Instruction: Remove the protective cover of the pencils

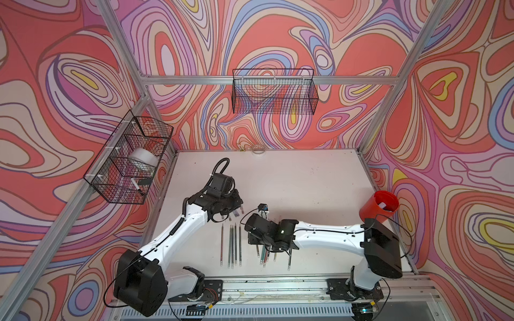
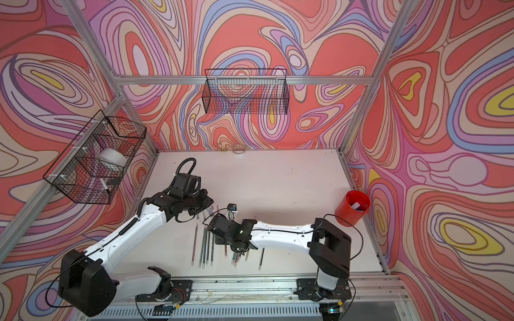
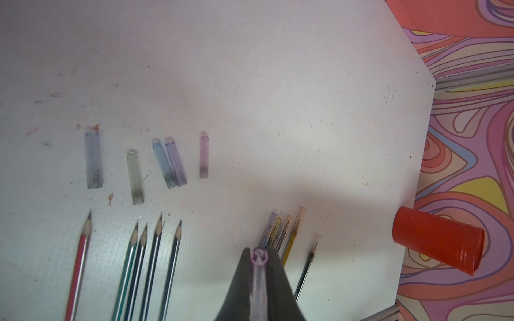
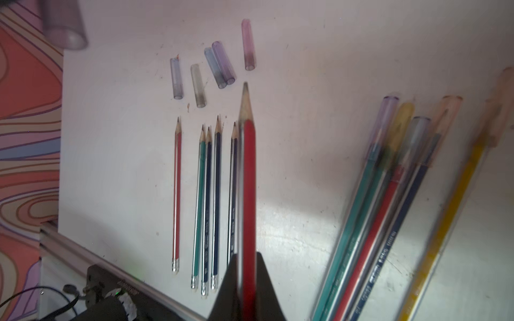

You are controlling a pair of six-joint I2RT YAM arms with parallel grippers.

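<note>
My right gripper is shut on a red pencil (image 4: pixel 248 176), which points up with its sharpened tip bare in the right wrist view. Clear of that tip, a translucent purplish cover (image 4: pixel 64 29) appears at the upper left of the same view. My left gripper is shut on this cover, whose round end shows between the dark fingers. Uncovered pencils (image 3: pixel 152 272) lie on the left of the table, with several loose covers (image 3: pixel 204 155) beyond their tips. Capped pencils (image 4: pixel 374 219) lie to the right; a yellow one (image 4: pixel 455 219) has an orange cover.
A red cup (image 1: pixel 379 207) stands at the table's right edge. Wire baskets hang on the back frame (image 1: pixel 274 96) and left frame (image 1: pixel 131 160). The back of the white table (image 1: pixel 299 176) is mostly bare.
</note>
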